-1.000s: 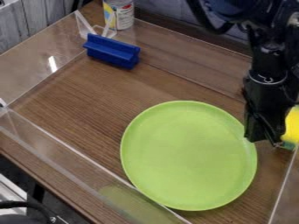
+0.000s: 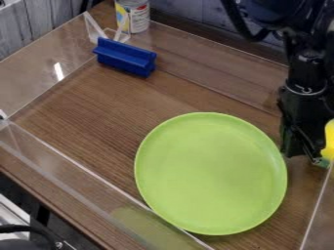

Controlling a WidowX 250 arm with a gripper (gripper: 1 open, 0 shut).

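Note:
My black gripper [image 2: 298,142] is at the right edge, just beyond the rim of a large green plate [image 2: 209,174]; it is shut as far as shows, and its fingertips are dark and hard to make out. A yellow object [image 2: 329,140] is partly visible beside it at the frame's edge, with a small green piece below.
A blue holder [image 2: 124,57] lies at the back left of the wooden table [image 2: 92,117], with a can [image 2: 132,16] behind it. Clear panels run along the table's edges. The left middle of the table is free.
My gripper has shifted slightly to the right, away from the plate's rim. The plate and the objects at the back are unmoved.

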